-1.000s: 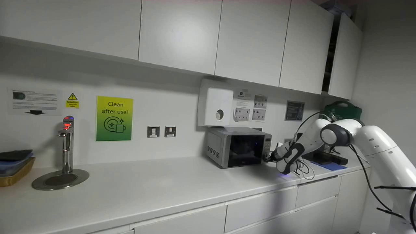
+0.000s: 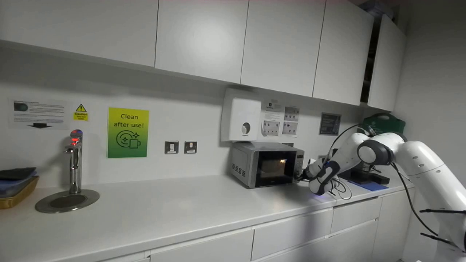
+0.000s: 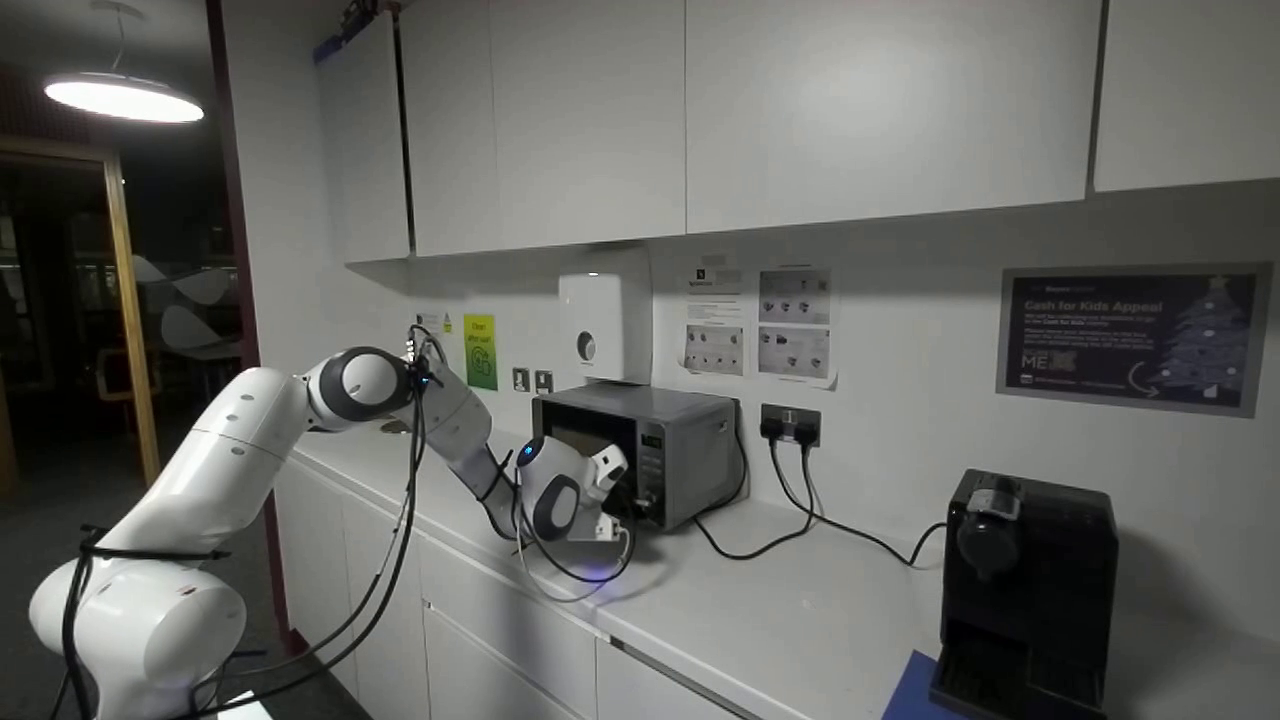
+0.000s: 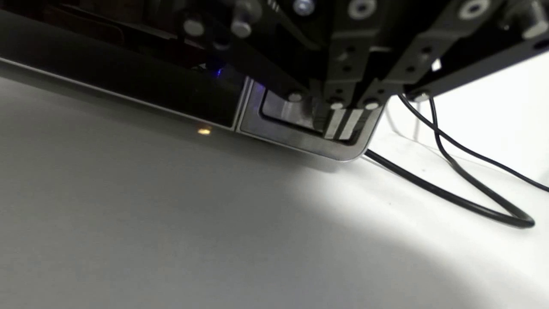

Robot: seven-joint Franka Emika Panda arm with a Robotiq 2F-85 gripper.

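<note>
A silver microwave (image 2: pixel 262 166) with a dark door stands against the wall, its inside lit behind the glass. My gripper is shut at the lower part of the control panel, right of the door. Its finger pads (image 4: pixel 351 123) lie over the large recessed button (image 4: pixel 288 110) at the panel's bottom; nothing shows between them. Contact with the button cannot be told for certain. The door (image 4: pixel 154 82) looks shut or nearly so, with a narrow seam beside the panel. In exterior view 2 my arm's hand covers part of the microwave front (image 3: pixel 576 420).
Black cables (image 4: pixel 447 201) loop on the counter right of the microwave. A black coffee machine (image 3: pixel 1026 588) stands farther right on a blue mat (image 3: pixel 912 690). Left of the microwave, the counter (image 2: pixel 166 205) is clear up to the tap (image 2: pixel 75 166).
The microwave's inside has gone from dark to lit. My arm has moved only very slightly towards the microwave.
</note>
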